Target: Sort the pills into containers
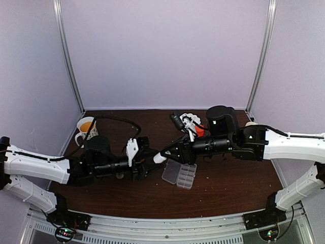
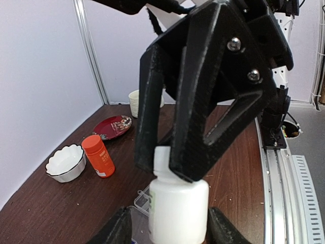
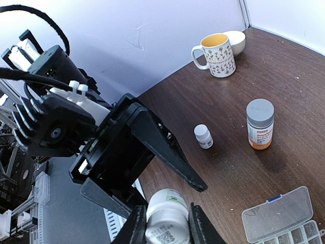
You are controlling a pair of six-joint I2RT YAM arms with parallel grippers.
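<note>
A white pill bottle (image 2: 179, 211) hangs in the air between the two arms, its narrower end held by my right gripper, which is shut on it. Around the bottle's other end, my left gripper has its fingers spread, with a gap showing beside the bottle in the right wrist view. Below, on the table, lies a clear pill organizer (image 1: 186, 176) with its lid (image 3: 279, 213) folded open. No loose pills can be made out.
Left of the arms stand a grey-capped bottle (image 3: 260, 123), a small white bottle (image 3: 203, 136) and a flowered mug (image 3: 219, 57). A red bottle (image 2: 99, 156), a white bowl (image 2: 66, 165) and a red plate (image 2: 112, 127) sit on the other side. The front table strip is clear.
</note>
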